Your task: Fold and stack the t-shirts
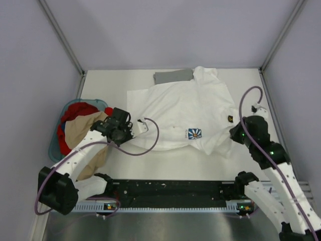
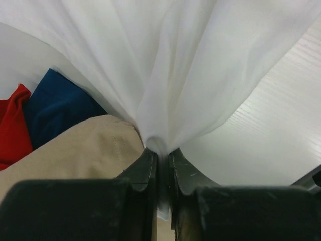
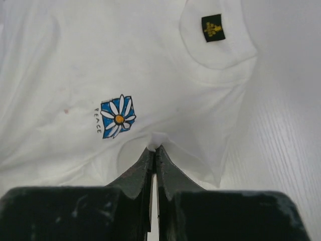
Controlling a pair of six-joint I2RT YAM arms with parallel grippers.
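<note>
A white t-shirt (image 1: 175, 108) lies spread over the table, with a blue flower print and a dark neck label. In the left wrist view, my left gripper is closed around a bunched part of the shirt (image 2: 165, 85), and the cloth fans out from its fingertips. At the shirt's right side, my right gripper is shut on a small fold of the fabric, below and right of the flower print (image 3: 118, 117). The collar with its label (image 3: 213, 27) shows farther up in that view. Part of the shirt's front edge hangs loosely folded.
On the left stands a teal basket (image 1: 56, 143) with red, tan and dark blue clothes, close beside my left arm. A folded grey cloth (image 1: 173, 76) lies at the back. Bare table shows along the front and right.
</note>
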